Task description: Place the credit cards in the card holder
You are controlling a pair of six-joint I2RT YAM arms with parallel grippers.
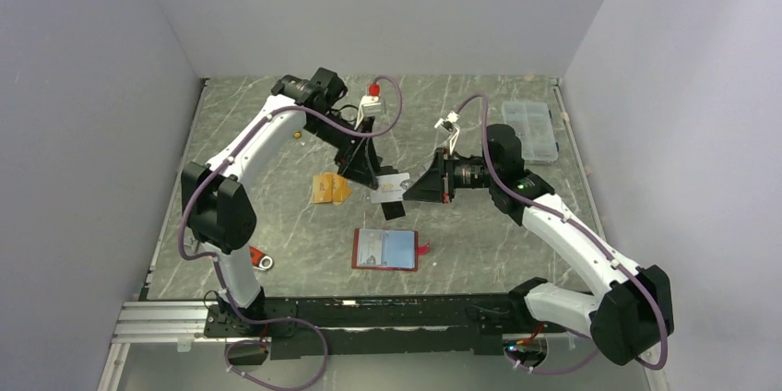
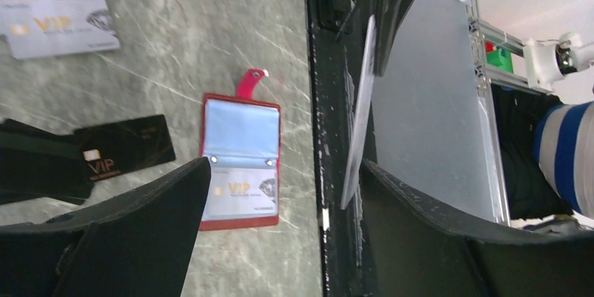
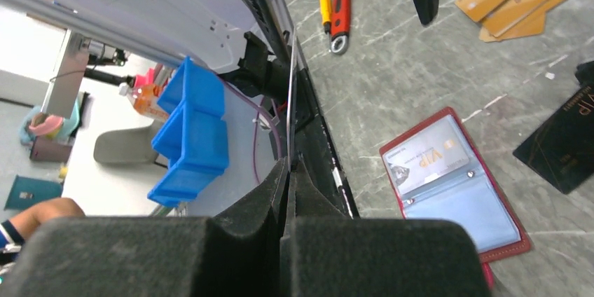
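A silver VIP card (image 1: 389, 186) stands out from the tips of my right gripper, which is shut on its end. In the left wrist view the card (image 2: 361, 111) shows edge-on. My left gripper is open, its fingers spread to either side of the card's free end, and the card lies close to one finger (image 2: 392, 199). The red card holder (image 1: 354, 250) rests open on the table in front; one side shows a silver VIP card (image 3: 429, 157), the other a bare pale-blue pocket (image 3: 459, 207).
Black cards (image 2: 129, 144) and more silver cards (image 2: 63, 27) lie on the table. Orange cards (image 1: 330, 188) are at the left. A clear box (image 1: 529, 131) stands at the back right; tools (image 3: 340, 10) lie at the left. Table around the holder is clear except for the black cards just behind it.
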